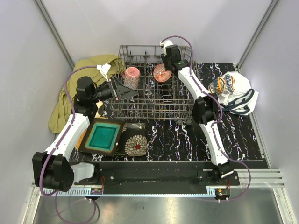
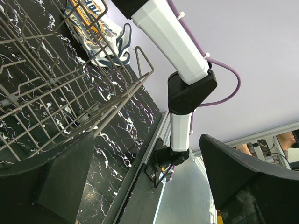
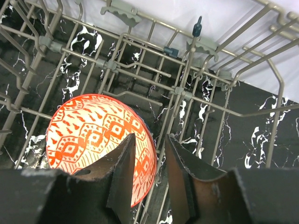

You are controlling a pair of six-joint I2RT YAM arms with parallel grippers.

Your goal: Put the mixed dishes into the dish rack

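Note:
A red-and-white patterned bowl [image 1: 161,73] [image 3: 96,135] rests tilted in the wire dish rack [image 1: 154,114]. At its rim is my right gripper; it is open, with the bowl's right edge showing between its fingers. Whether they touch it, I cannot tell. A pink patterned cup [image 1: 132,78] stands in the rack's left part. My left gripper [image 1: 126,92] hangs open and empty over the rack's left side. In front of the rack lie a square plate with a green centre [image 1: 103,137] and a dark plate with a flower [image 1: 136,145].
An olive cloth [image 1: 67,105] lies left of the rack, partly behind my left arm. Right of the rack is a white patterned cloth bundle [image 1: 239,95]. The marbled counter [image 1: 170,144] is clear in front of the rack's middle and right.

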